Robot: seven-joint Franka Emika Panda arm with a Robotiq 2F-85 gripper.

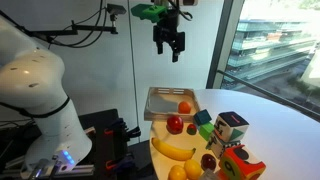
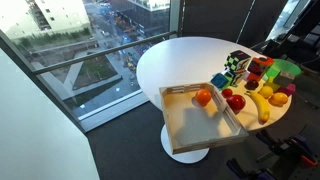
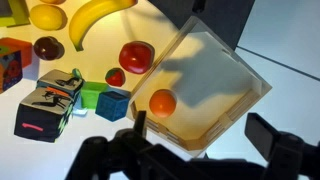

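Wide apart in the wrist view, the two fingers of my gripper stand open with nothing between them. The gripper (image 1: 168,46) hangs high above the table in exterior view 1. Below it lies a shallow wooden tray (image 3: 228,110), holding one orange fruit (image 3: 162,102) near its edge. Just outside the tray rest a red apple (image 3: 136,57) and a small red fruit (image 3: 115,77). A yellow banana (image 3: 92,18) curves farther out. Blue (image 3: 117,103) and green (image 3: 94,95) blocks sit beside a larger patterned cube (image 3: 50,105).
Several round fruits, including a yellow one (image 3: 47,17) and a dark one (image 3: 47,48), crowd the table's far side from the tray. A red cube (image 1: 242,163) stands among them. Most of the tray floor is bare. The white table (image 2: 200,58) is clear toward the window.
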